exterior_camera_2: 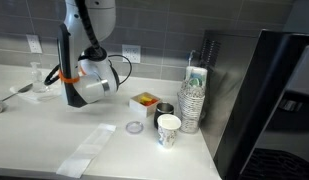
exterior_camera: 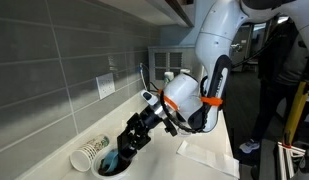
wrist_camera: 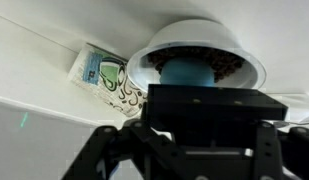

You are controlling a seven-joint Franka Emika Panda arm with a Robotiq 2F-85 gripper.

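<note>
Low over a white bowl [exterior_camera: 113, 174], my gripper [exterior_camera: 131, 146] points downward beside the wall. Dark brown grainy contents fill part of the bowl [wrist_camera: 160, 60], and a light blue piece [wrist_camera: 187, 72] lies among them. In the wrist view a black block-like thing [wrist_camera: 219, 100] spans the front of my gripper. It covers the near part of the bowl and hides the fingertips. Whether the fingers are closed on this black thing cannot be made out.
A patterned white cup [exterior_camera: 88, 155] lies on its side by the tiled wall, close to the bowl. White paper [exterior_camera: 209, 160] lies on the counter. Farther along are a food box [exterior_camera_2: 146, 101], a metal cup [exterior_camera_2: 164, 112] and a white tub [exterior_camera_2: 168, 130].
</note>
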